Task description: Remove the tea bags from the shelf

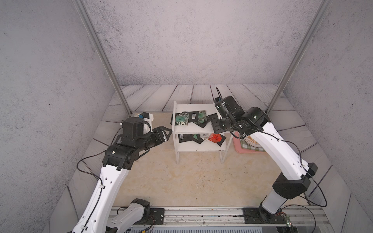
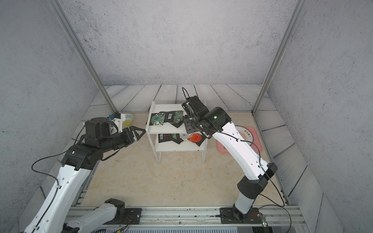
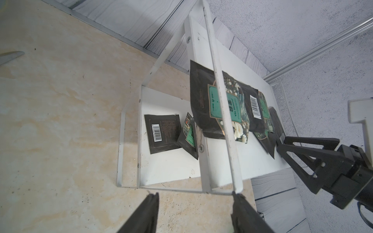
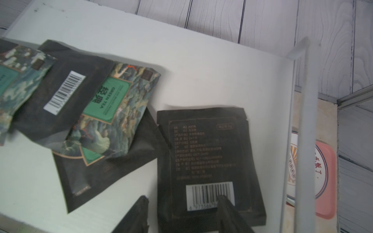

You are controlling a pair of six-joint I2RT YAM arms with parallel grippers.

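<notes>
Several black and green tea bags (image 1: 181, 118) lie across the upper board of the white shelf (image 1: 202, 108). More bags, including a red-labelled one (image 1: 214, 137), are on the lower board. At the upper board's right end, a black tea bag with its barcode up (image 4: 209, 155) lies flat. Its lower part sits between the parted fingers of my right gripper, which is open just over it; contact cannot be made out. Off the shelf's left side, my left gripper is open and empty, facing the shelf frame and a jasmine tea bag (image 3: 223, 106) that overhangs the edge.
White side rails (image 4: 305, 116) edge the upper board. A pink tray (image 2: 258, 141) with a plate stands on the floor to the right. A patterned bowl (image 2: 127, 119) is at the left. Floor in front of the shelf is clear.
</notes>
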